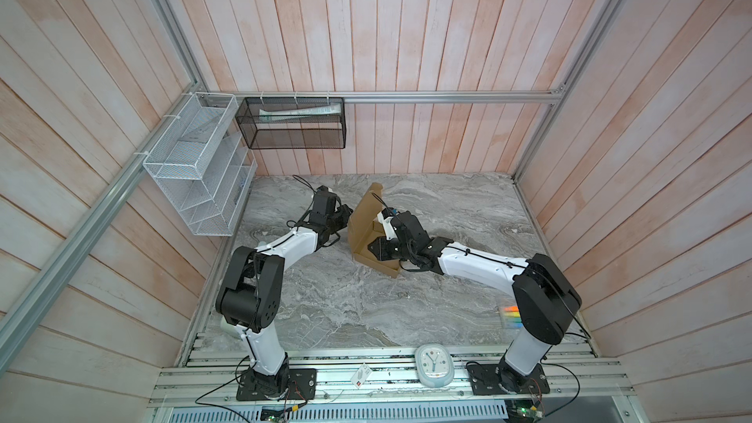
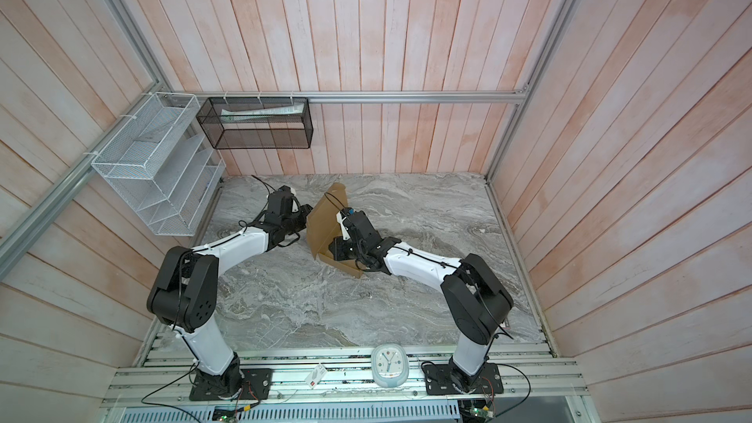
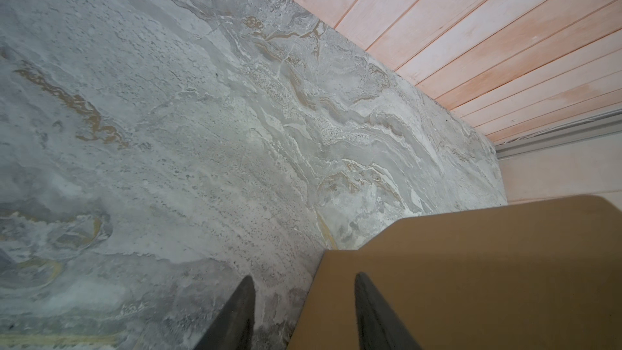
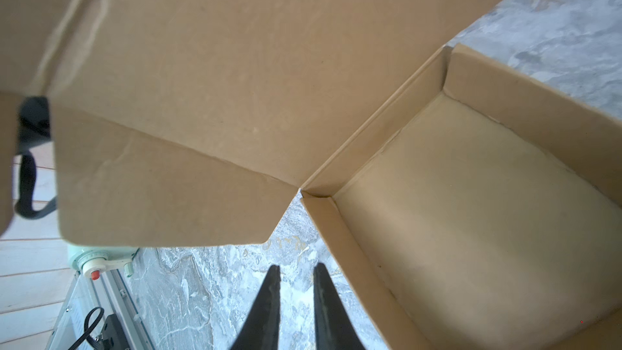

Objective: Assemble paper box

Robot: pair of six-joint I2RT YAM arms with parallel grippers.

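The brown cardboard box [image 4: 479,207] stands with its bottom tray folded up and walls raised, as the right wrist view shows. Its lid panel [image 4: 259,58] is tilted upright on the left, with a side flap [image 4: 168,188] hanging out past the tray's corner. My left gripper is open just outside the lid, which fills the lower right of the left wrist view. My right gripper is part open beside the tray's near wall, nothing between its fingers, with marble table beneath the tips.
White wire shelves [image 1: 199,164] hang at the left and a black wire basket [image 1: 290,123] on the back wall. A clock [image 1: 434,366] sits at the front edge. The marble table [image 1: 462,305] is otherwise free to the right and in front.
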